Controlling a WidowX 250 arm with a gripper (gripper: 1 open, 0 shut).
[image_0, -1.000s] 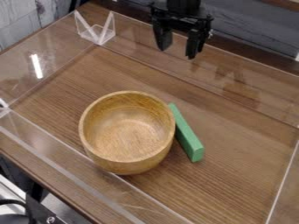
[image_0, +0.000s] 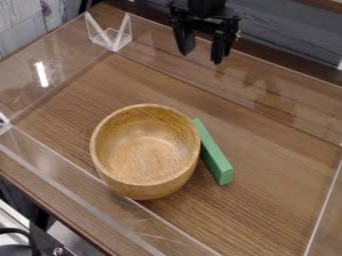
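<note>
My gripper (image_0: 203, 40) is at the top centre of the camera view, a dark shape with two fingers pointing down over the wooden surface, open with nothing visible between them. Below it, toward the front, stand a round tan bowl (image_0: 144, 150) and, against the bowl's right side, a long green block (image_0: 211, 152).
A clear, wire-like or transparent object (image_0: 110, 32) sits at the top left. The wooden surface (image_0: 281, 160) is bare on the right, at the left and in the middle behind the bowl. A raised edge runs along the back.
My gripper has shifted slightly up, toward the back of the surface. The bowl, the green block and the clear object have not moved.
</note>
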